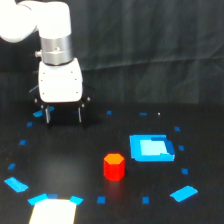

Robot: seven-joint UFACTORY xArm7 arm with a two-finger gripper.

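Observation:
My gripper (63, 116) hangs at the left, below a white arm. Its two dark fingers stand well apart and nothing shows between them, so it looks open. A red hexagonal block (114, 167) lies on the black table to the right and nearer the camera. Right of the middle is a blue square (135, 155) with a white patch (153, 147) inside it. At the front left a cream square (52, 212) is cut off by the lower edge. The gripper is clear of all of these.
Small blue marks dot the black table, with larger blue strips at the front left (16, 184) and right (184, 193). A dark curtain (150, 50) closes off the back. Open table lies between the gripper and the red block.

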